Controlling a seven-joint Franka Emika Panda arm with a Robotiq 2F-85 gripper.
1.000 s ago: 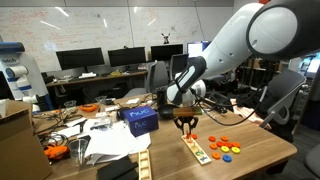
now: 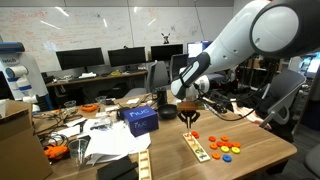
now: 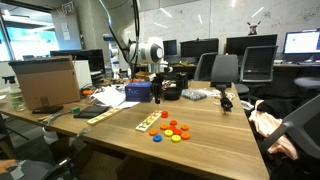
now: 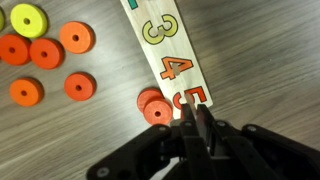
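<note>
A pale wooden board (image 4: 168, 52) with painted numbers and short pegs lies on the table; 3, 4 and 5 show in the wrist view. My gripper is over the board's 5 end, its dark fingers close together beside that peg. The fingers look shut, but what is between them is hidden. Left of the 5, against the board, are two red discs (image 4: 158, 112), partly overlapping. Further left lie loose orange discs (image 4: 77, 37) and yellow ones. In exterior view 1 the gripper (image 2: 188, 127) points down at the board's far end.
A second wooden strip (image 2: 145, 164) lies left of the board. Behind are a blue box (image 2: 142, 120) and a black bowl. Loose coloured discs (image 3: 176, 139) spread over the table beside the board. Bare tabletop (image 3: 215, 140) extends to the right.
The arm has shifted only slightly and the gripper stays over the board's far end. The board and loose discs look unmoved.
</note>
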